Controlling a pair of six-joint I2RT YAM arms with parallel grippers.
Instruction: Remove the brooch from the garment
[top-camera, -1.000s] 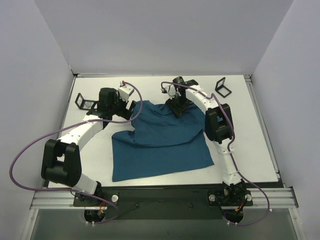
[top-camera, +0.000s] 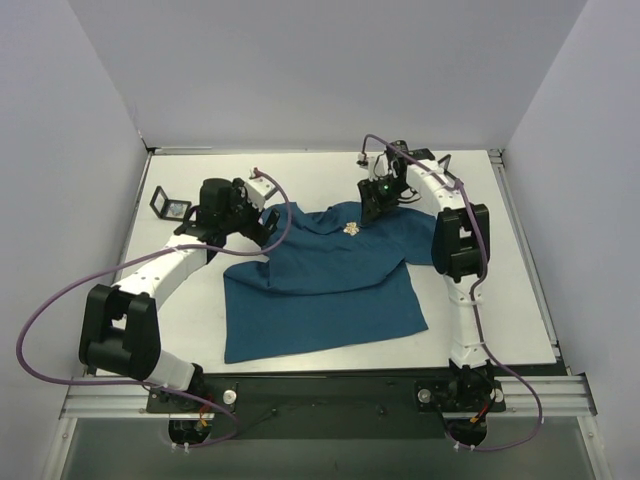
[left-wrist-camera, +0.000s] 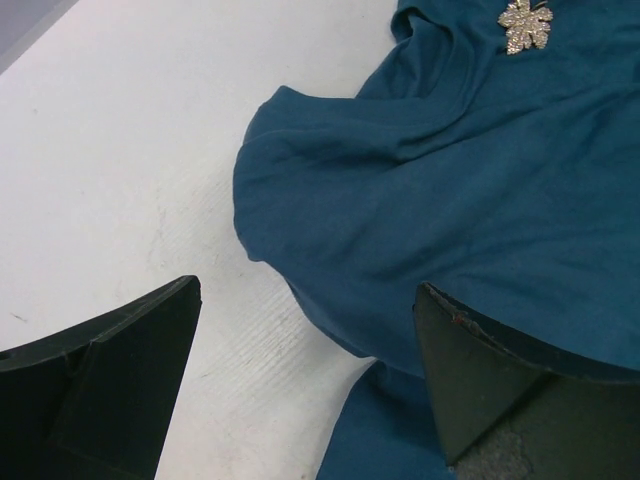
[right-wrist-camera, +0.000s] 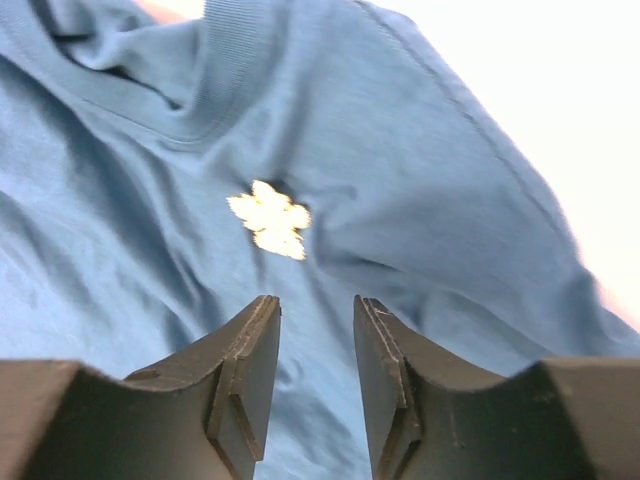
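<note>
The blue garment (top-camera: 325, 320) lies spread on the white table, its upper part bunched in folds. A sparkling flower- or butterfly-shaped brooch (top-camera: 351, 228) lies flat against the cloth near the collar; whether its pin still goes through the fabric cannot be seen. In the right wrist view the brooch (right-wrist-camera: 270, 219) is just beyond the fingertips of my right gripper, which stands part open with only cloth visible behind the gap. My left gripper is wide open and empty over the garment's left edge, with the brooch (left-wrist-camera: 526, 26) far off at the top right.
A small open black box (top-camera: 170, 205) stands at the table's left. Another dark box at the back right is mostly covered by my right arm (top-camera: 440, 195). Bare table lies left and right of the garment.
My right gripper has shifted right, uncovering the brooch, and its arm now covers the right-hand box. The left gripper has moved slightly right and toward the front.
</note>
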